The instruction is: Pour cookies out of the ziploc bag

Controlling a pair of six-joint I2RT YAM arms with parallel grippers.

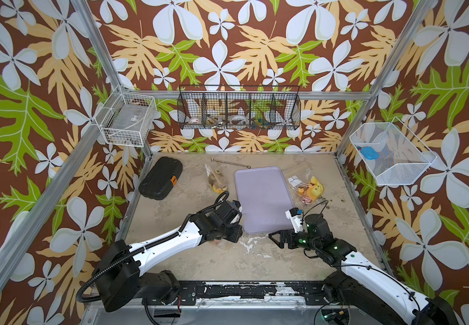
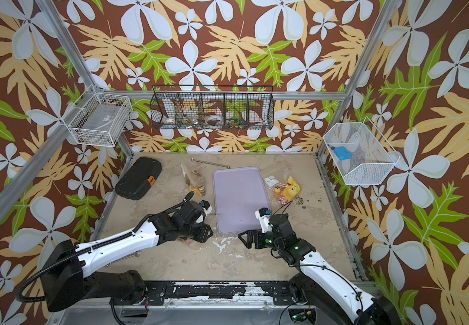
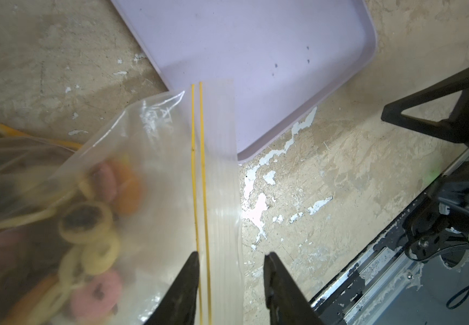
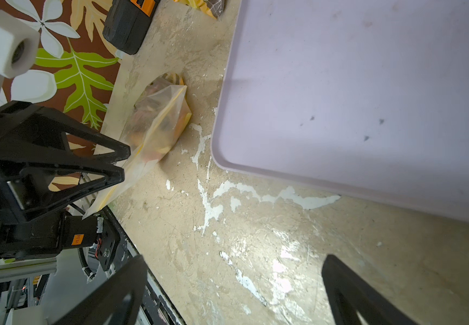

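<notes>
The clear ziploc bag (image 3: pixel 153 162) with a double yellow zip line holds ring-shaped and pink cookies (image 3: pixel 96 292). In the left wrist view, my left gripper is part open at the bag's mouth end, and the edge of that end runs between its fingertips; whether they touch it I cannot tell. From the right wrist view the bag (image 4: pixel 156 127) lies beside the left fingers (image 4: pixel 101 176). The arm hides most of it from above. Right of it lies the lilac tray (image 1: pixel 261 195), bare. My right gripper is open and empty above the table, by the tray's near edge.
Another bag (image 1: pixel 215 178) lies left of the tray, and a bag with a yellow toy (image 1: pixel 311 188) lies right of it. A black case (image 1: pixel 160 177) sits at the back left. Clear table lies in front of the tray.
</notes>
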